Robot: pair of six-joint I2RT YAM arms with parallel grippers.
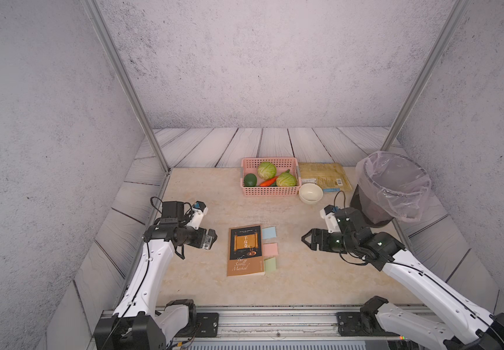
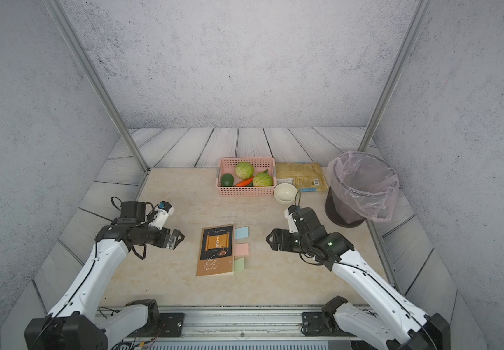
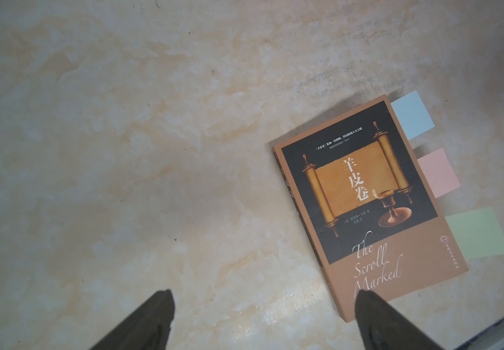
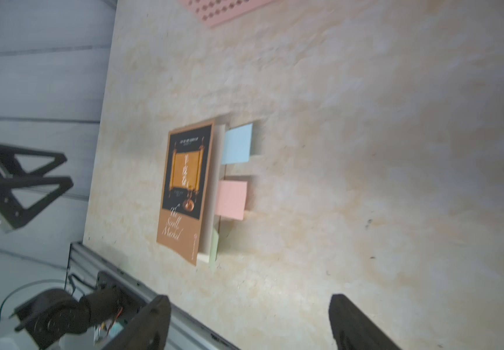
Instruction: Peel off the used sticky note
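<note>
A brown book with a dark cover picture lies flat on the table, angled slightly. From its right edge stick out three notes: a blue sticky note, a pink sticky note and a green sticky note. To the left of the book is my left gripper, open and empty, apart from the book. On the other side my right gripper hovers right of the notes, its fingers spread and nothing between them. In the right wrist view the green note is partly hidden by the book.
Behind the book stand a pink basket of vegetables and a white bowl, with a tan packet at the back. A lined trash bin stands at the right. Bare table surrounds the book.
</note>
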